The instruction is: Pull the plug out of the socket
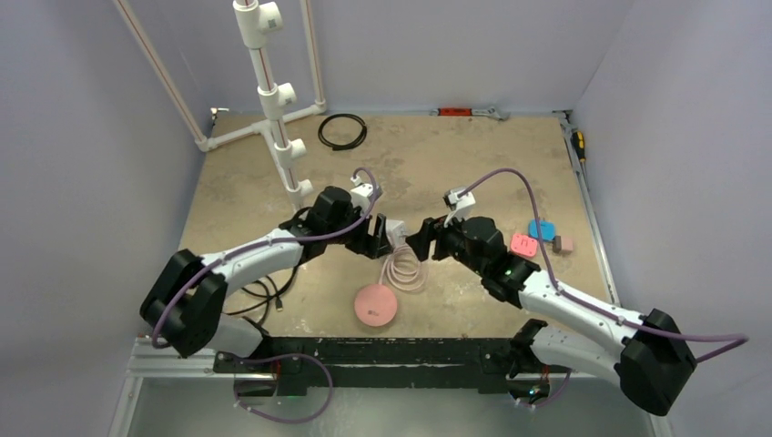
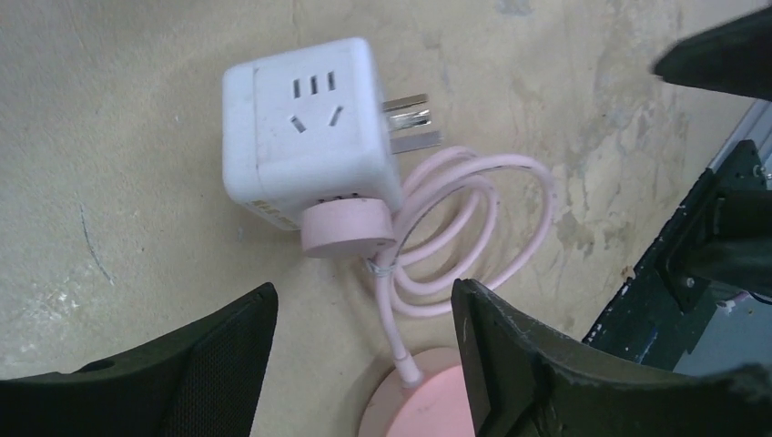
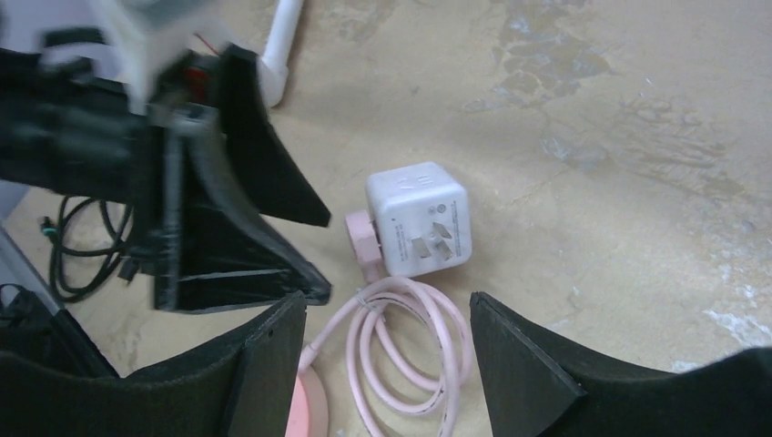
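A white cube socket point(image 2: 305, 118) sits on the board between the grippers, prongs on one side. A pink plug point(image 2: 346, 228) is at its side, its pink cord point(image 2: 537, 196) coiled beside it and joined to a round pink pad point(image 1: 375, 306). My left gripper point(image 1: 375, 238) stands open just left of the socket in the top view, nothing between its fingers. My right gripper point(image 1: 423, 238) stands open to the socket's right, also empty.
Pink point(image 1: 523, 244) and blue point(image 1: 541, 229) pieces and a small block lie at the right. A white pipe stand point(image 1: 282, 146) rises at the back left, with black cables nearby.
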